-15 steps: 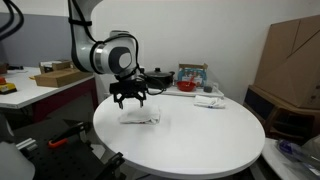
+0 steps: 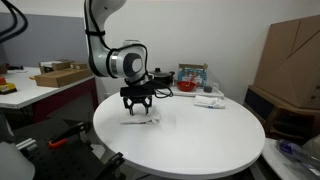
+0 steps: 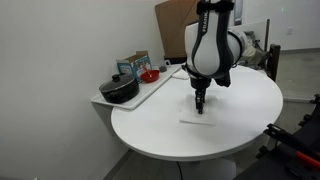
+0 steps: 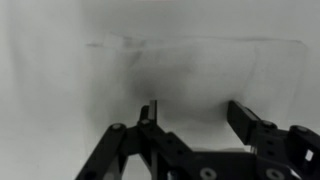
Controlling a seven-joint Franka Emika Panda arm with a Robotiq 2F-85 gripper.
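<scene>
A flat white cloth (image 2: 141, 116) lies on the round white table (image 2: 185, 150); the wrist view shows the cloth (image 4: 200, 75) spread out, with a faint crease near its upper edge. Just above it, pointing down, is my gripper (image 2: 137, 107). Its two black fingers (image 4: 152, 112) stand apart in the wrist view, with only white surface visible between them. From the second exterior view, the gripper (image 3: 199, 110) is low over the white cloth (image 3: 205, 117). Whether the fingertips touch the cloth I cannot tell.
At the table's back are a black pot (image 3: 119, 88), a red bowl (image 3: 150, 76) and a box (image 3: 133, 65). Another white cloth (image 2: 209, 102) lies toward the back right. The table's front and right are otherwise clear.
My gripper has moved down and a little to the right, closer over the cloth. The cloth looks unmoved.
</scene>
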